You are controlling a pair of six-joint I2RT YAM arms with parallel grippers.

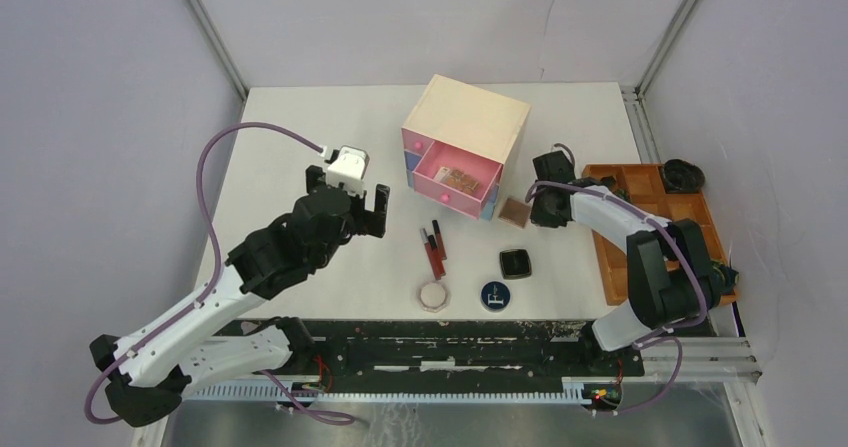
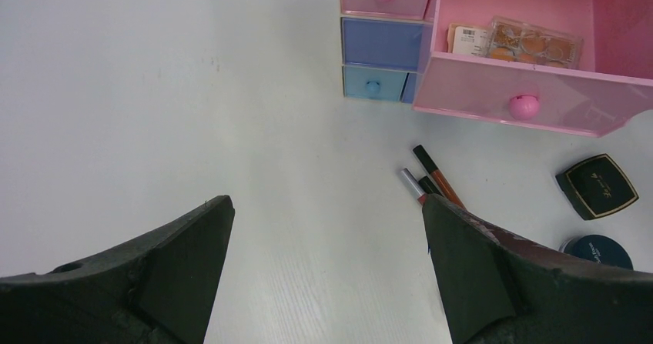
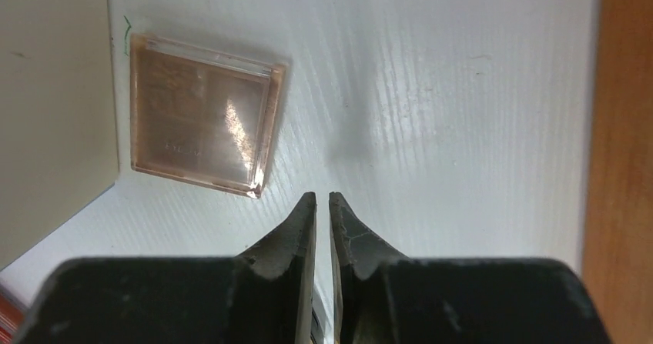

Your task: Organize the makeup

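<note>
A pink drawer [image 2: 524, 88] of the small cabinet [image 1: 466, 117] stands pulled out with palettes [image 2: 533, 45] inside. A square bronze compact [image 3: 196, 117] lies flat beside the cabinet. My right gripper is just off it, its fingertips nearly together; whether anything is between them is hard to see. My left gripper stands open over the table, left of the pencils and tubes [image 1: 434, 252]. A black compact [image 1: 515, 263], a blue round container [image 1: 497, 296] and a white round compact [image 1: 432, 295] lie near the front.
A wooden tray [image 1: 688, 207] with dark items is at the right, partly under the right arm. A black bowl [image 1: 683, 175] sits at its back corner. The table's left side is clear.
</note>
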